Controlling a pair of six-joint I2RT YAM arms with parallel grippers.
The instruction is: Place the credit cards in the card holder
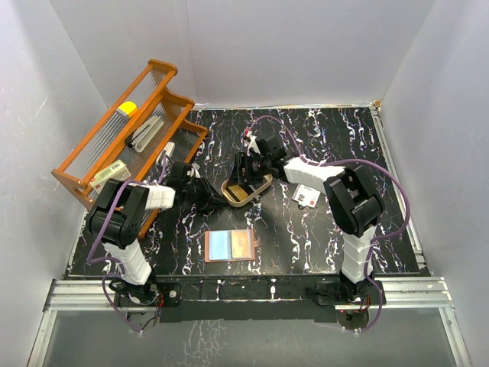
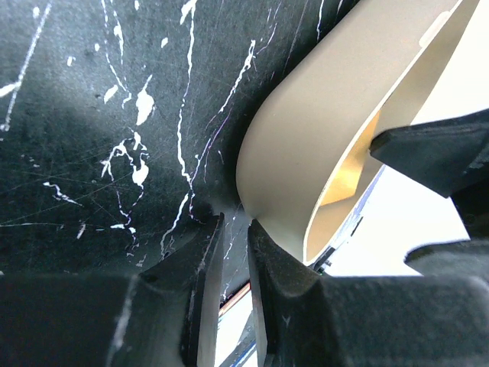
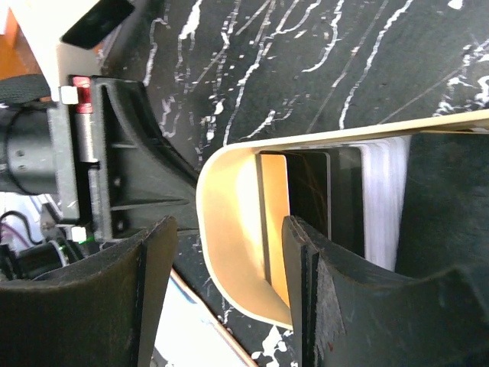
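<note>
In the tan oval box (image 1: 239, 202), an orange card (image 3: 275, 218) stands upright with dark cards (image 3: 336, 195) and pale ones (image 3: 384, 199) behind it. My right gripper is open over the box's left end, its fingers spread either side of the end wall and the orange card, the right finger beside the card. Against or very near the outside of that end is my left gripper, open by a narrow gap with nothing in it. The card holder (image 1: 230, 245) lies spread out in front, showing a blue half and an orange half.
At the left stands a wooden rack (image 1: 153, 99) close to the left arm, with a yellow item and other objects on it. A white item (image 1: 306, 196) lies right of the box. The dark marbled table (image 1: 306, 241) is clear at the front right.
</note>
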